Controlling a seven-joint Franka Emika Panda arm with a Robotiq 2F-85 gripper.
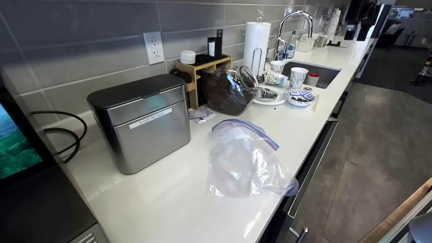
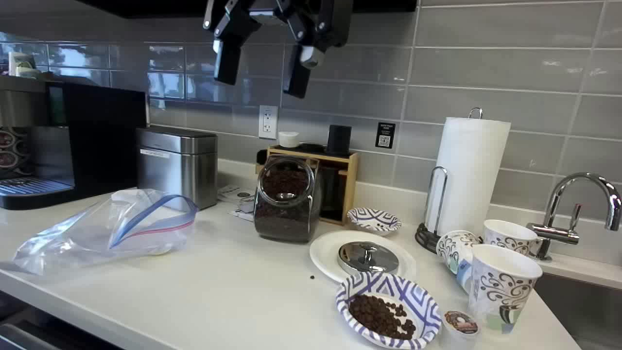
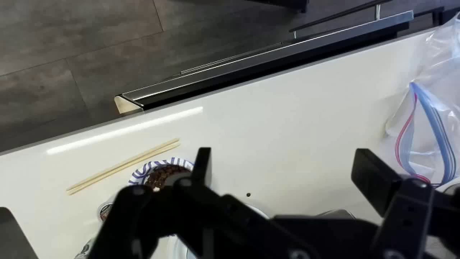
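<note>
My gripper [image 2: 262, 81] hangs high above the counter, its black fingers [image 2: 228, 61] wide apart with nothing between them. A clear zip bag [image 2: 111, 230] with a blue and pink seal lies on the counter to the left, its mouth partly open. A patterned bowl of coffee beans [image 2: 382, 315] sits near the front right. Behind it, a glass jar [image 2: 285, 216] of dark contents stands without its lid. The chrome lid [image 2: 368, 256] rests on a white plate [image 2: 321, 256]. In the wrist view, two chopsticks [image 3: 123, 166] lie beside the bowl, near the counter edge.
Paper cups [image 2: 502, 286] and a coffee pod [image 2: 460, 323] crowd the right, before the paper towel roll [image 2: 473, 175] and sink [image 1: 332, 76]. A second patterned bowl [image 2: 374, 219] sits behind the plate. The steel recycle bin [image 1: 152, 129] stands near the wall. Mid-counter is mostly clear.
</note>
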